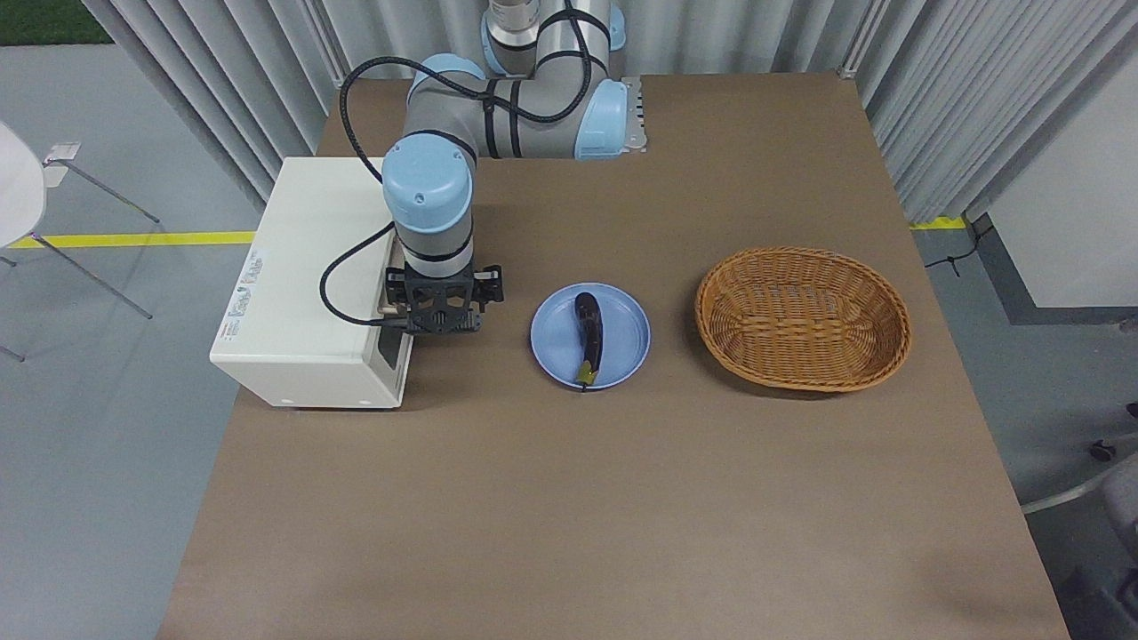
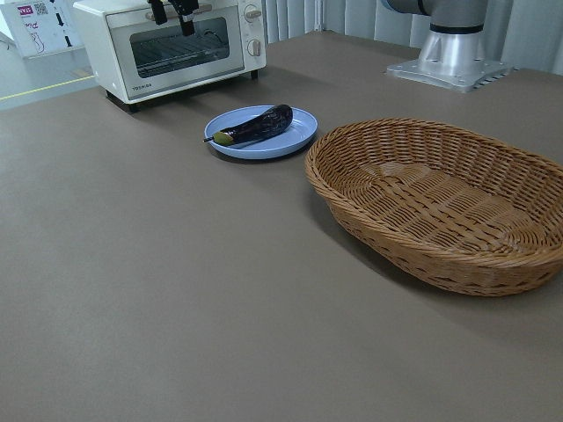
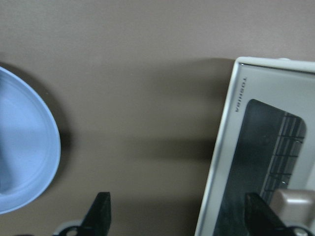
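My gripper is open, its two fingers wide apart above the front edge of the white Toshiba toaster oven (image 1: pixel 299 288), with nothing seen held between them. The oven's glass door and handle show in the left and wrist views, and the door appears closed. A blue plate (image 1: pixel 549 341) sits right of the oven in the front view, with a dark eggplant (image 1: pixel 589 325) with green stem end lying on it. In the wrist view the plate (image 3: pixel 24 147) is at the left.
A woven oval basket (image 1: pixel 802 315) stands right of the plate. The brown table (image 1: pixel 597 512) is clear across its near half. The arm's base plate (image 2: pixel 449 72) is at the back, and a black cable loops along the arm.
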